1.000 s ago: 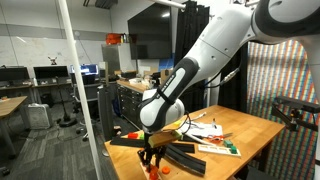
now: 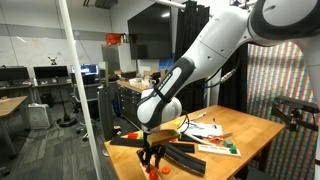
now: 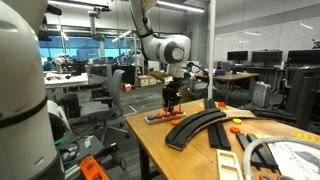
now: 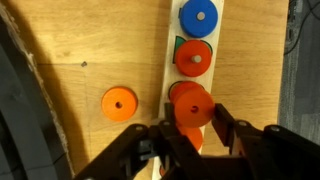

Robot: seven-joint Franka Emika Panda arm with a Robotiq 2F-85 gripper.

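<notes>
In the wrist view a narrow pale wooden board [image 4: 171, 66] carries a blue disc [image 4: 198, 17], a red disc [image 4: 193, 57] and more red-orange discs below. My gripper is shut on a red-orange disc [image 4: 194, 103], held over the board and nearer the camera than the others. Whether it touches the pieces beneath cannot be told. A loose orange disc [image 4: 120, 103] lies flat on the table to the left of the board. Exterior view 1 has the gripper [image 2: 152, 157] pointing down at the table's near edge, with red showing just below its fingers.
Long black curved pieces [image 3: 197, 126] lie beside the work spot. Farther along the wooden table [image 3: 190, 162] are a white tray [image 3: 228, 165] and several small coloured items. The table's edge runs close to the board's right side in the wrist view.
Nearly nothing differs in exterior view 1; the arm and gripper hold almost the same place, with the red piece still below the fingers.
</notes>
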